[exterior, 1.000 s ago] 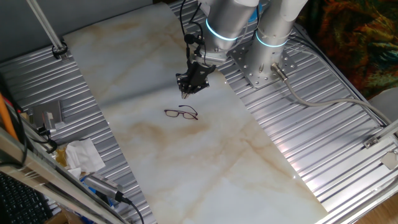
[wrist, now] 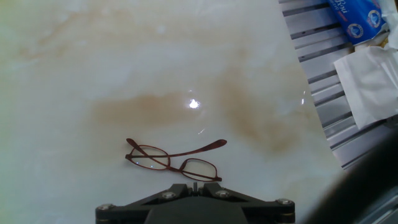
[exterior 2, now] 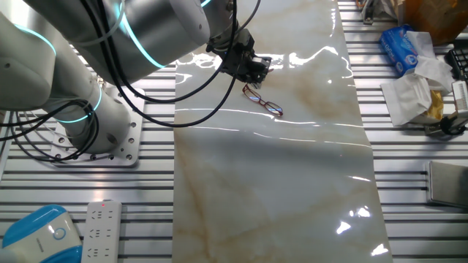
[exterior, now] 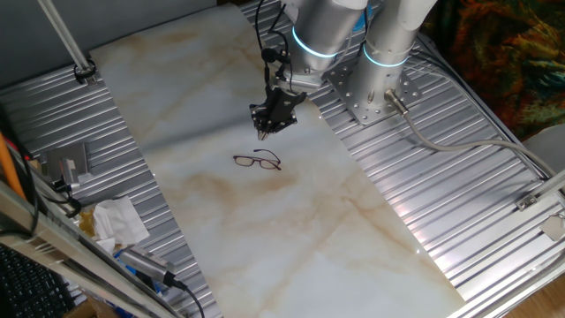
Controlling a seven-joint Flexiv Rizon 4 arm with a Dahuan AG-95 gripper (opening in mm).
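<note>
A pair of dark red eyeglasses (wrist: 214, 145) lies on the marbled sheet (wrist: 74, 93), both temples showing and one crossing behind a lens. Just beyond my gripper, they sit near the bottom of the wrist view, clear of the fingers. The fingers look shut, their tips together with nothing visible between them. In exterior view 1 the gripper (exterior: 263, 135) hangs over the sheet, close to the eyeglasses (exterior: 244, 162). Exterior view 2 shows the eyeglasses (exterior 2: 273, 108) beside the gripper (exterior 2: 262, 73), with one end partly behind it.
Around the eyeglasses the sheet is bare. Beyond its far edge, on slatted metal, lie a blue packet (wrist: 356, 22) and white tissue (wrist: 367, 87). A grey metal box (exterior 2: 447, 183) and a power strip (exterior 2: 101, 230) stand off the sheet. Black cables (exterior 2: 212, 95) loop along the arm.
</note>
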